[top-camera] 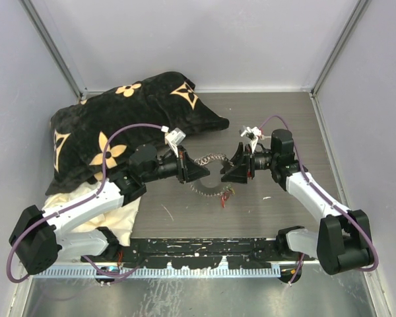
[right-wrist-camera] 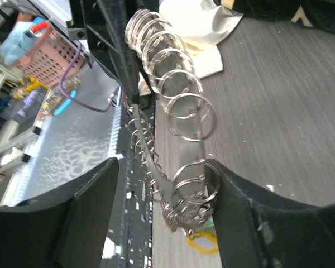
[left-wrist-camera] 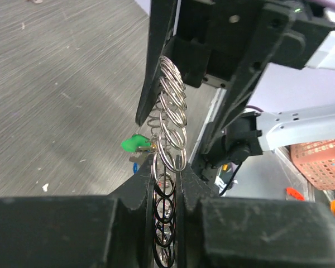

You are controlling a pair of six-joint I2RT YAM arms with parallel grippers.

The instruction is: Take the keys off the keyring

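The coiled spiral keyring [top-camera: 210, 159] forms a loop between my grippers. My left gripper [top-camera: 195, 170] is shut on its coils, which run up from the fingertips in the left wrist view [left-wrist-camera: 170, 106]. My right gripper [top-camera: 230, 173] is at the other side of the loop; in the right wrist view, coils and rings bunch between its fingers, and I cannot tell how firmly they are gripped. Small coloured keys [top-camera: 224, 198] hang at the lower right of the loop; a green one [left-wrist-camera: 135, 143] shows behind the coils in the left wrist view.
A black patterned cloth [top-camera: 92, 125] and a cream cloth [top-camera: 122, 218] cover the left of the grey board [top-camera: 284, 105]. The back and right of the board are mostly clear. A pink basket [left-wrist-camera: 318, 162] stands outside.
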